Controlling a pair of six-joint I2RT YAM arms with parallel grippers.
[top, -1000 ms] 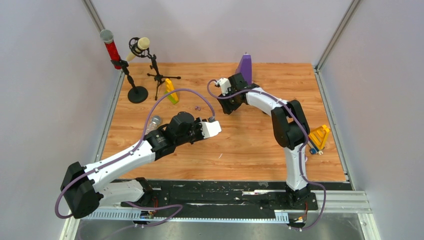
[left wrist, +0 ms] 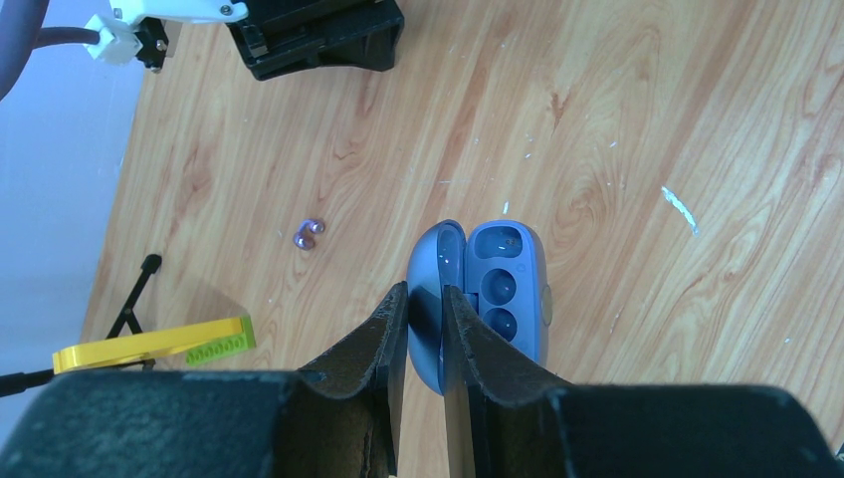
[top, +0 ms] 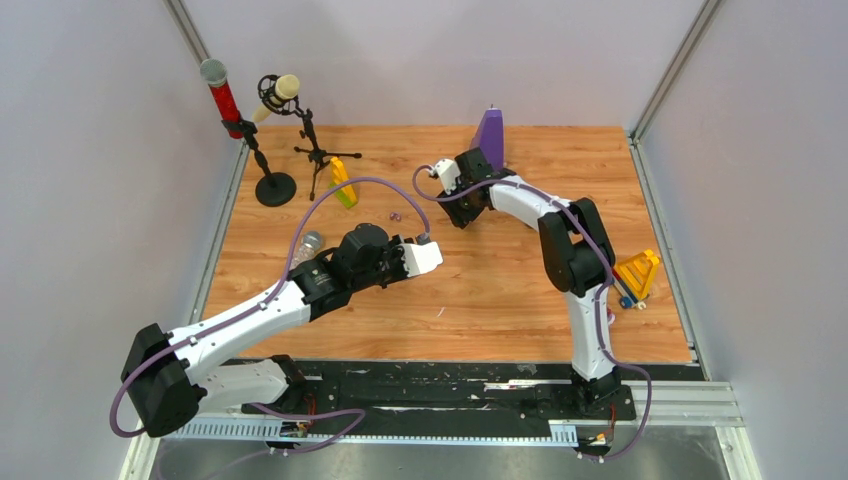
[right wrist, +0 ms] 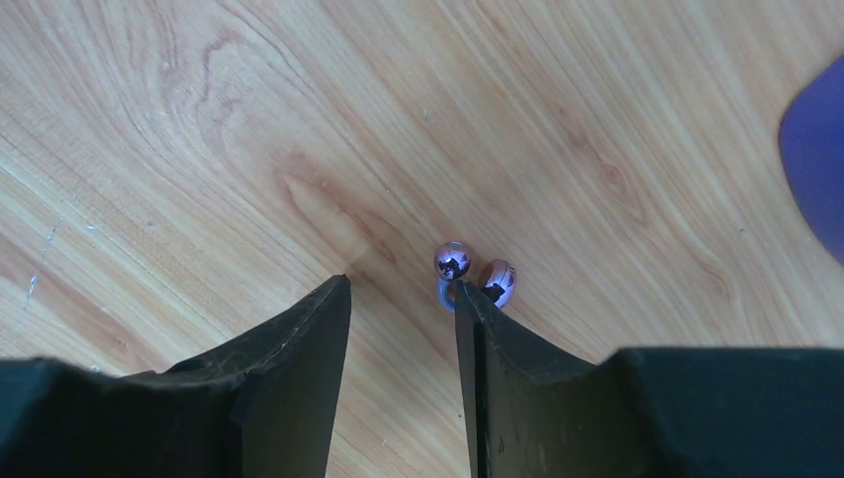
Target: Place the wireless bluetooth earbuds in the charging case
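Note:
The open charging case [left wrist: 508, 259], with lid raised and empty-looking wells, is between the fingers of my left gripper, which is shut on it above the table. One small shiny purple earbud lies loose on the wood, left of my right gripper. In the right wrist view another earbud, a single clip-on one, is just beyond the fingertips of my right gripper, which is part open with nothing seen between its fingers.
Microphone stands [top: 275, 190] and a yellow-green block [top: 342, 183] occupy the back left. A purple object [top: 489, 135] stands behind the right arm, and a yellow frame [top: 637, 270] lies at right. The front middle table is clear.
My right gripper has shifted very slightly in the top view. The left arm and the earbuds look unchanged.

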